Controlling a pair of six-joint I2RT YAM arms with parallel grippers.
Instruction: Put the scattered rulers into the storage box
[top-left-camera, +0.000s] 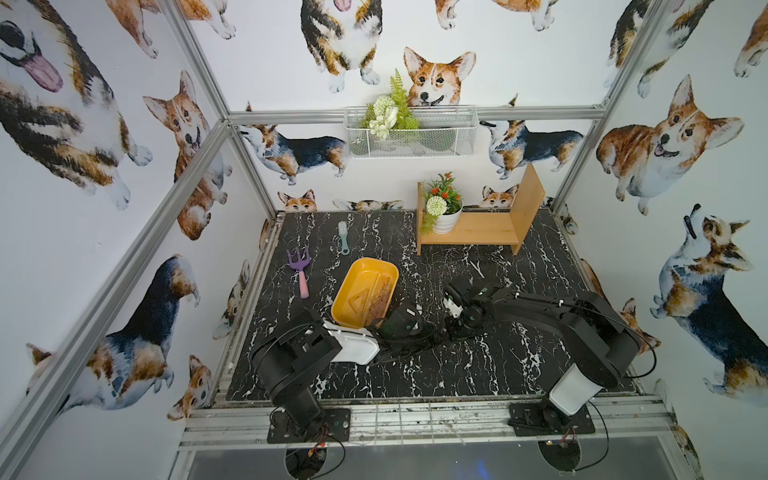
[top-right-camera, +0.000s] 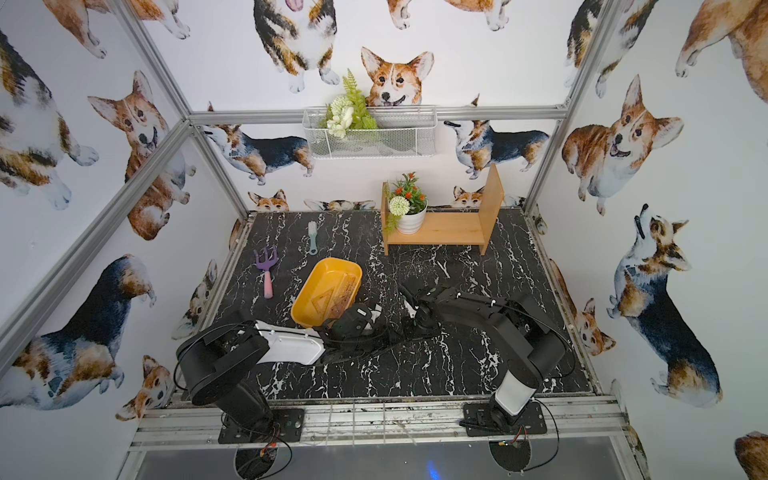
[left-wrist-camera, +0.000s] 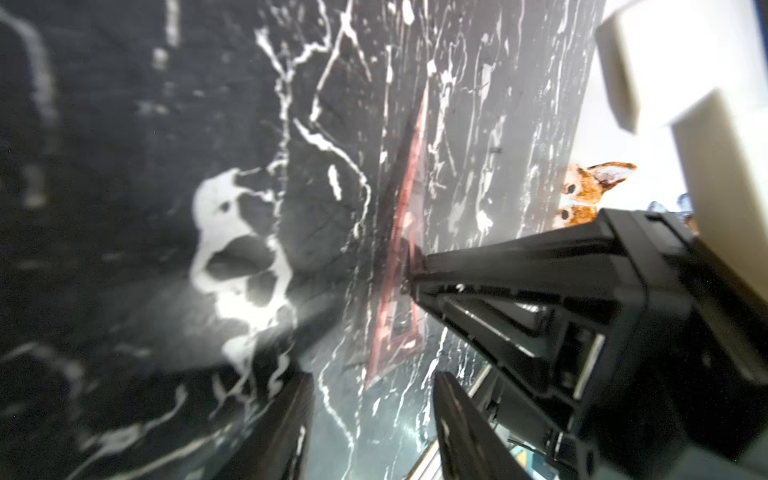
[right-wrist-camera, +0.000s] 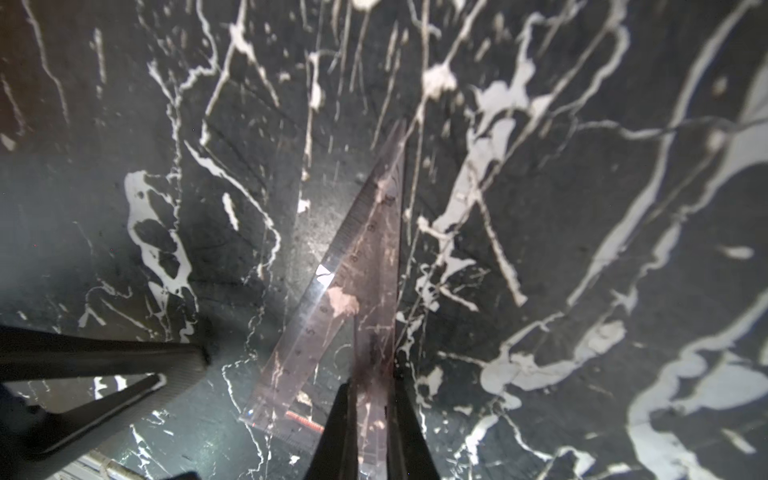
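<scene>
A clear, pinkish set-square ruler (right-wrist-camera: 320, 320) is on the black marble table at my right gripper. My right gripper is shut over its straight edge; whether it grips the ruler is unclear. My left gripper stands open beside the ruler (left-wrist-camera: 392, 272), with the right gripper reaching over it in the left wrist view. The yellow storage box (top-left-camera: 352, 280) sits left of both grippers, with clear and pinkish ruler pieces inside.
A purple rake (top-left-camera: 299, 264) and a pale brush (top-left-camera: 344, 240) lie left and behind the box. A wooden shelf (top-left-camera: 488, 232) with a potted plant stands at the back right.
</scene>
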